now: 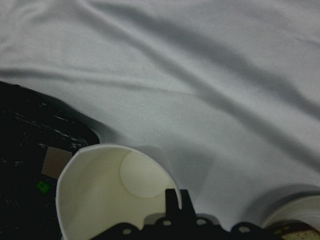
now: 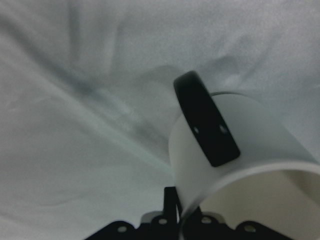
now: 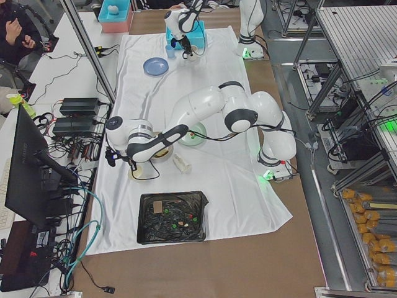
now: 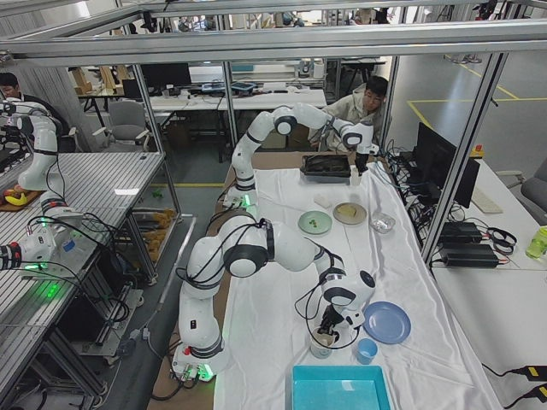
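My left gripper is shut on the rim of a white cup (image 1: 95, 195), which is tipped with its opening toward the wrist camera, over the cloth beside the black tray (image 1: 25, 130). My right gripper is at a white mug (image 2: 260, 135) with a black handle (image 2: 207, 120), shut on its rim. In the camera right view this mug (image 4: 321, 345) is beside a blue cup (image 4: 367, 350), between the blue plate (image 4: 387, 323) and blue bin (image 4: 303, 384).
A green plate (image 4: 314, 220), beige plate (image 4: 350, 207) and clear container (image 4: 382, 222) occupy the middle of the white cloth (image 3: 248, 211). A pale cylinder (image 3: 182, 163) lies near them. Monitors and cables line the left edge.
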